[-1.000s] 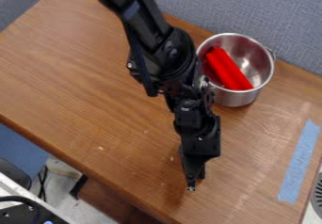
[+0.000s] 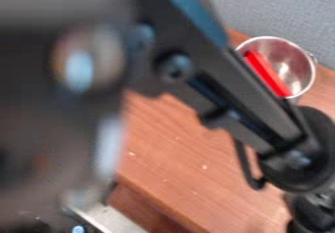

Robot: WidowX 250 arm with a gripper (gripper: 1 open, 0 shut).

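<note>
A black robot arm [image 2: 222, 105] fills the left and middle of the view, very close to the camera and blurred on the left. Behind it at the upper right, a steel pot [image 2: 296, 63] stands on the wooden table with a red object [image 2: 265, 72] in it. The gripper's fingertips cannot be made out.
A grey wall [image 2: 268, 7] is behind the pot. Bare wooden table [image 2: 183, 168] shows below the arm. A metal edge lies at the bottom left.
The arm has risen and swung much closer to the camera, now covering most of the left of the view. The pot looks unchanged, though it sits farther right in view.
</note>
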